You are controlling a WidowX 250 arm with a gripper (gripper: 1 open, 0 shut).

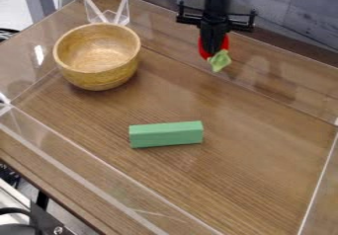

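Observation:
The black gripper (211, 43) is at the upper middle of the table, over a small red object with a pale green part (219, 59). The gripper partly hides this object, and whether its fingers are open or shut on it is hard to see. A green block (165, 134) lies in the lower middle. A wooden bowl (99, 76) sits on the left.
A clear plastic object (107, 15) stands behind the bowl. The wooden table (251, 180) is bare on the right and front. Its back edge runs near the gripper.

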